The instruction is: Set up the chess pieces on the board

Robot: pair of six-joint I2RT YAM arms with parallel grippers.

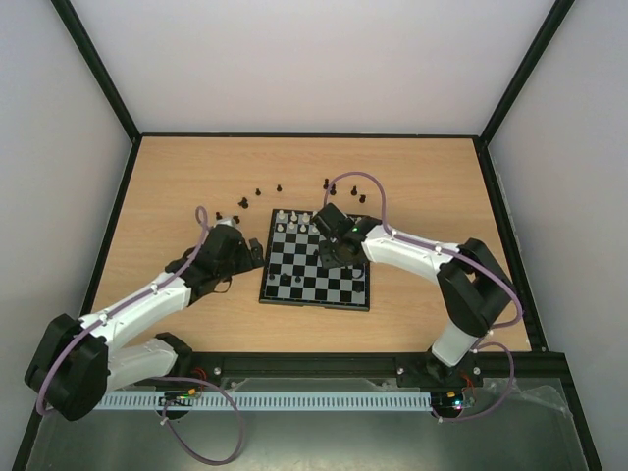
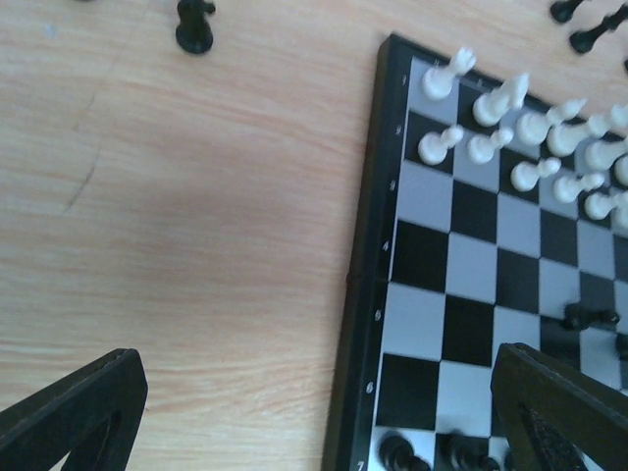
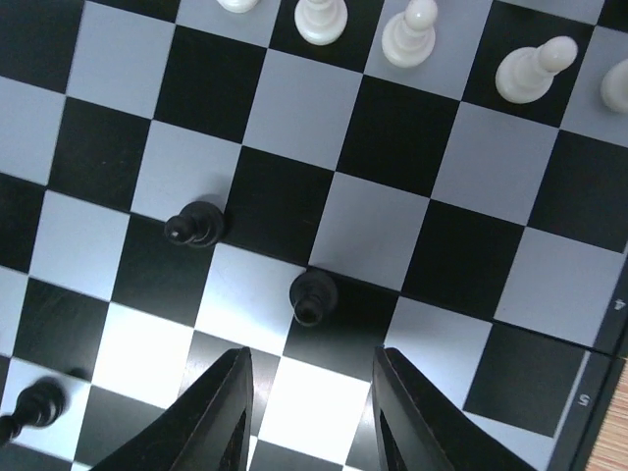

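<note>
The chequered chess board (image 1: 314, 270) lies mid-table. White pieces (image 1: 291, 219) stand in two rows at its far side; the right arm covers some of them. Over the board's middle, my right gripper is open with a gap between its fingers. Just ahead of that gap stands a black piece (image 3: 314, 294), apart from the fingers. Two more black pieces show in the right wrist view, one up and left (image 3: 196, 225), the other at the lower left (image 3: 41, 400). Left of the board, my left gripper (image 1: 257, 253) is wide open and empty.
Several loose black pieces lie beyond the board, including one at the back (image 1: 279, 186) and one at the back right (image 1: 354, 190). Another black piece (image 2: 194, 27) stands left of the board. Bare wood surrounds the board's near side.
</note>
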